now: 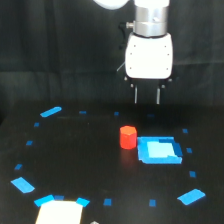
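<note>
My gripper (147, 97) hangs high over the back of the dark table, under its white housing (149, 57). Its two thin fingers stand apart, and nothing shows between them. Well below and a little to the left, a red block (128, 138) with a hexagonal outline rests on the table. Just to the right of the block lies a shallow blue tray (142, 151) with a pale patch (160, 150) inside it. The block is outside the tray, close to its left edge.
Blue tape strips (51, 112) and small blue squares mark the black tabletop (80, 150). A white object (60, 213) is cut off by the bottom edge at the left. Open table surrounds the block and tray, with a dark curtain (60, 50) behind.
</note>
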